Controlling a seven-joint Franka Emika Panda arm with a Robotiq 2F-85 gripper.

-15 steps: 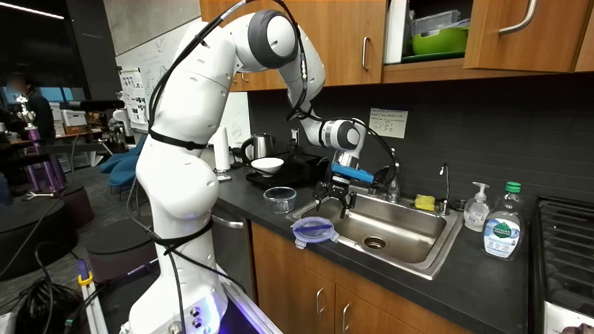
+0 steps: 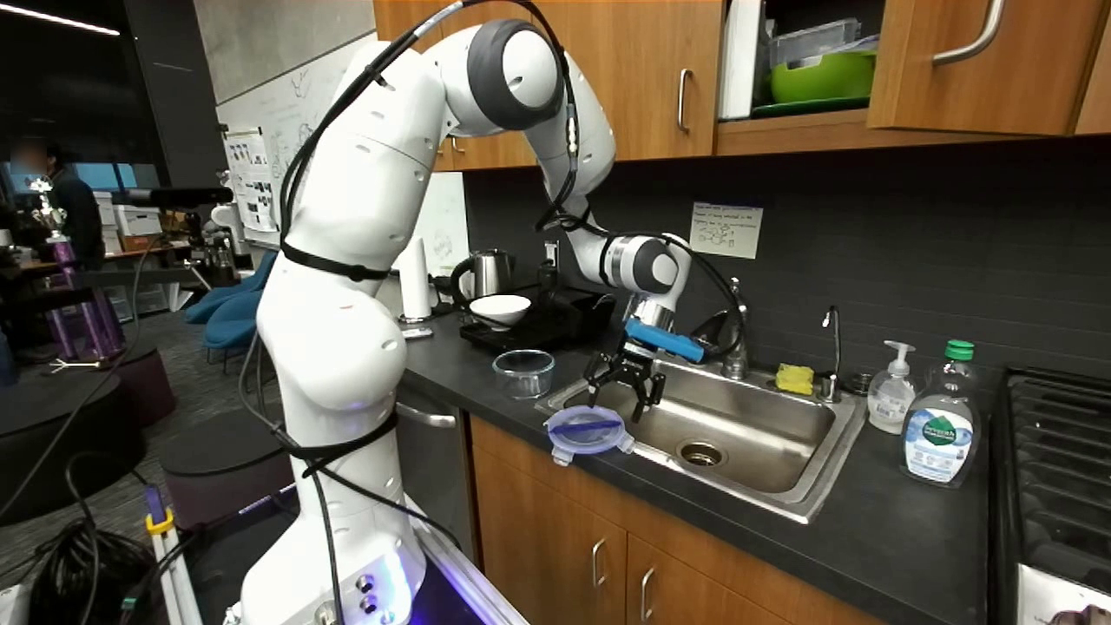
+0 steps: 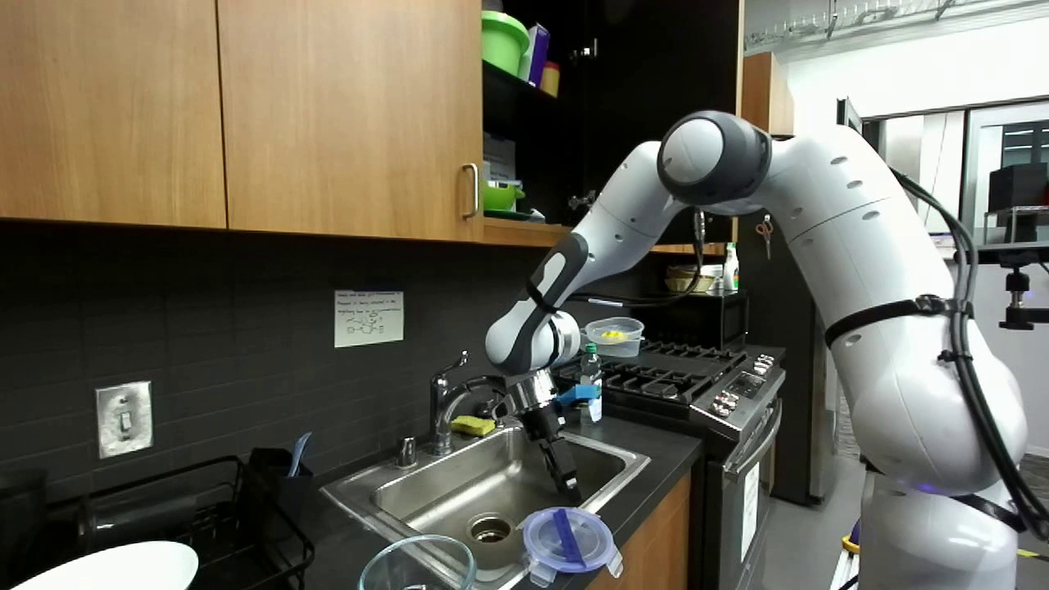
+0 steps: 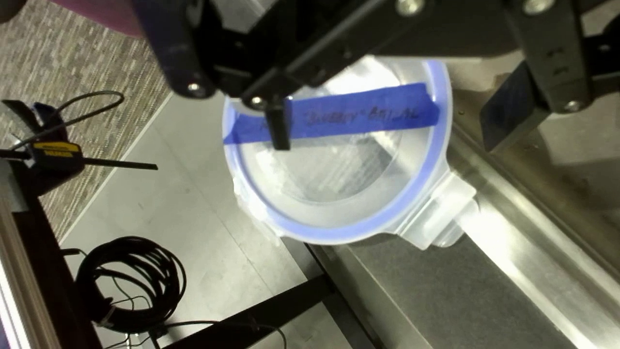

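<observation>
A round clear lid [image 2: 586, 437] with a blue rim lies on the counter's front edge, overlapping the sink's rim. A strip of blue tape with handwriting crosses the lid [image 4: 343, 168] in the wrist view, and a clear clasp sticks out at its side. Above the sink's near left corner my gripper [image 2: 627, 403] points down, open and empty. In the wrist view its fingers are spread wide, one finger [image 4: 280, 125] in front of the lid and the other [image 4: 514, 107] toward the sink. A clear glass bowl [image 2: 522, 373] stands left of the lid.
The steel sink [image 2: 823, 458] is empty, with its faucet [image 3: 439, 413] behind. A yellow sponge [image 2: 794, 378], a soap pump [image 2: 892, 394] and a dish soap bottle [image 2: 940, 429] stand around it. A white bowl [image 2: 500, 309] sits on the dish rack at the back left.
My gripper has shifted slightly right and a little lower over the sink. The lid and the glass bowl have stayed in place.
</observation>
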